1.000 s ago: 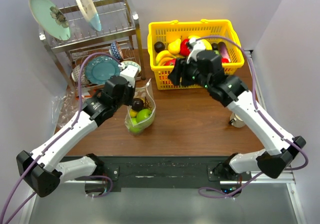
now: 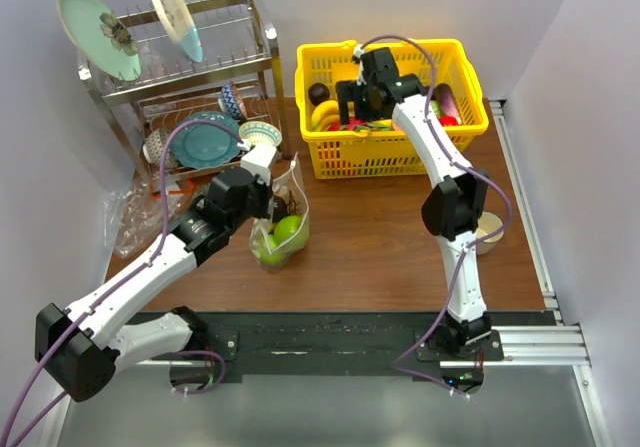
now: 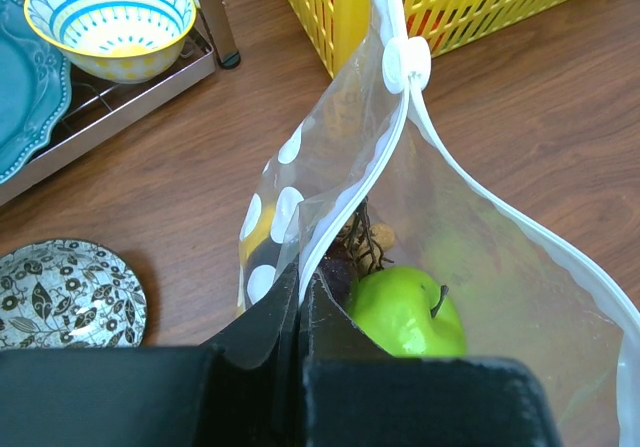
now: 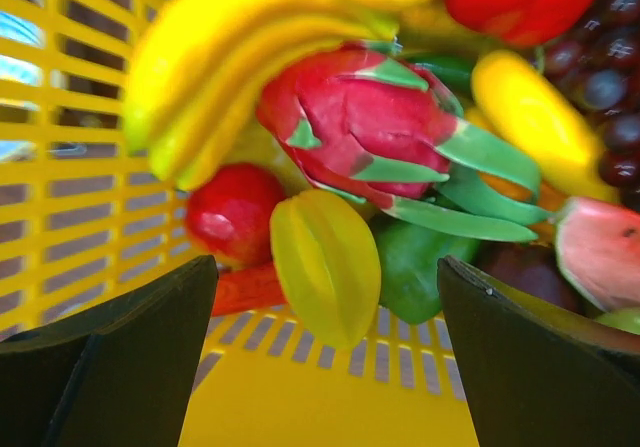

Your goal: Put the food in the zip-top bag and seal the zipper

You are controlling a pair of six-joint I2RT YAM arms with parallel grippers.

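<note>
The clear zip top bag (image 2: 295, 242) stands on the table with green apples (image 3: 405, 312) and dark food inside. My left gripper is shut at the bag's near rim; whether the film is between its fingers is hard to tell. My right gripper is open inside the yellow basket (image 2: 330, 152), above a yellow star fruit (image 4: 325, 262), a dragon fruit (image 4: 350, 122), bananas (image 4: 185, 97), a red round fruit (image 4: 230, 212) and other food.
A dish rack (image 2: 180, 92) with plates stands at the back left. A cup (image 2: 488, 237) is at the right, partly behind the right arm. Bare table lies between bag and basket's front.
My right gripper has moved from the basket's front edge further back, in over the food. The left arm is nearly still at the bag.
</note>
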